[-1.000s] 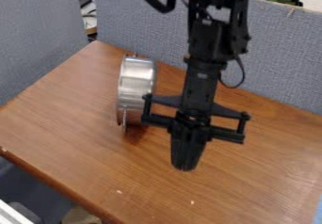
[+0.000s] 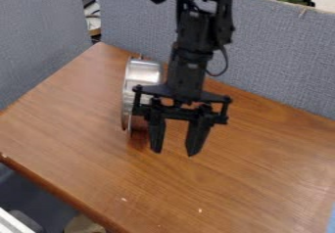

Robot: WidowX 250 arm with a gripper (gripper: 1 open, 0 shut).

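My black gripper [image 2: 175, 140] hangs over the wooden table near its middle, fingers spread open with nothing visible between them. Just behind it to the left, a silver metal pot [image 2: 139, 80] lies on its side, partly hidden by my arm.
The wooden table [image 2: 85, 149] is clear in front and to the right. Grey padded panels [image 2: 268, 56] border the back and left. The near left table edge drops off to a dark gap.
My gripper has moved left and up, closer to the pot, and its fingers have spread open from nearly closed. The pot looks unmoved.
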